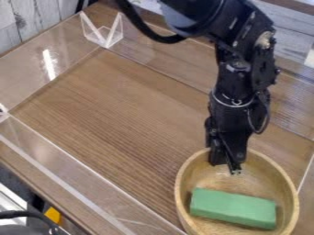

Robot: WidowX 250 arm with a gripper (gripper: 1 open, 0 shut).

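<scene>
A black gripper [229, 151] points down at the back rim of a round tan bowl [192, 167] at the lower right. Its fingertips are at or just over the rim; whether they grip it is hard to make out, as the fingers are dark and small. A green block [233, 209] lies inside the bowl, toward the front.
The wooden table [105, 119] is largely clear left of the bowl. A clear V-shaped stand [105, 32] stands at the back left. Clear edging runs along the table's left and front sides.
</scene>
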